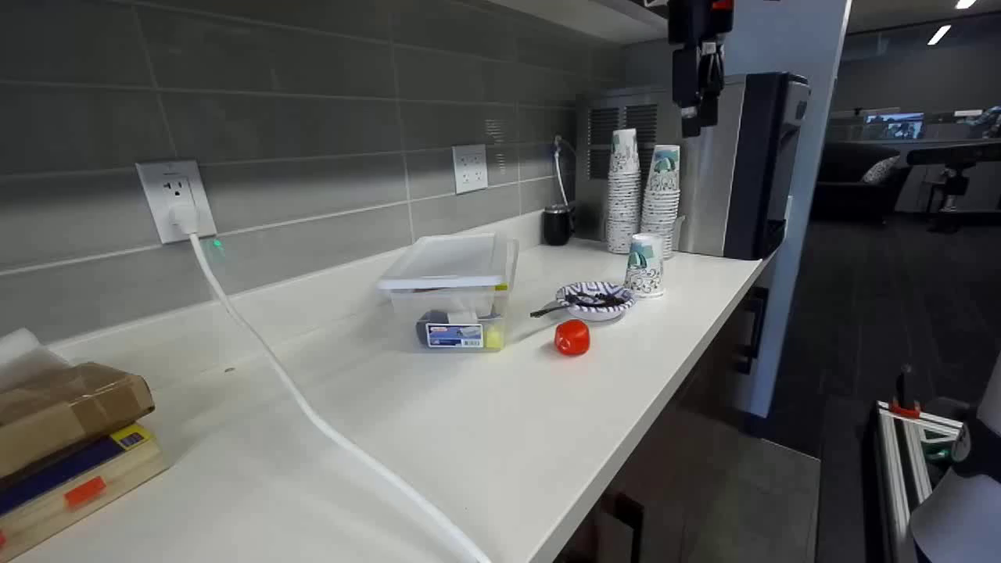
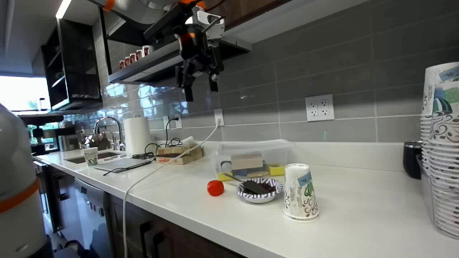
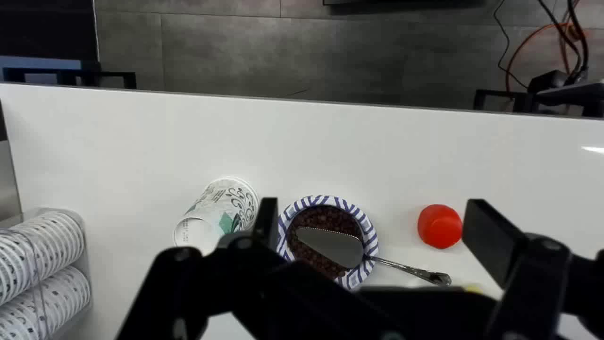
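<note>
High above the counter, my gripper [image 2: 201,95] stands open with nothing between its fingers. In the wrist view its two dark fingers [image 3: 491,241] frame a patterned paper bowl [image 3: 371,238] far below. Dark brown bits [image 3: 323,217] fill the bowl, and a flat server [image 3: 334,244] lies on them, its handle reaching over the rim. A red, rounded object [image 1: 572,337] sits on the counter beside the bowl. On the bowl's other side, an upside-down printed paper cup [image 2: 301,193] stands.
Against the wall is a clear lidded bin [image 1: 448,300] with items inside. Tall cup stacks [image 1: 623,192] stand by a steel machine [image 1: 713,169]. A white cable [image 1: 310,403] crosses the counter. The counter's front strip [image 3: 339,147] is bare.
</note>
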